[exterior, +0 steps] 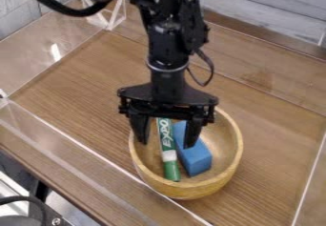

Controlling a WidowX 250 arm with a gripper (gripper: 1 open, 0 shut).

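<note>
My black gripper (166, 125) is open above a tan round bowl (214, 180) at the lower centre, its fingers reaching down inside the rim. In the bowl a green marker with white lettering (170, 169) lies lengthwise on the left, and a blue block (195, 157) lies to its right, near the right finger. The gripper body hides the back of the bowl and the upper ends of both things. Whether the fingers touch either thing I cannot tell.
The wooden table (64, 87) is clear around the bowl. Pale walls border it at the back, and black cables hang at the upper left and lower left.
</note>
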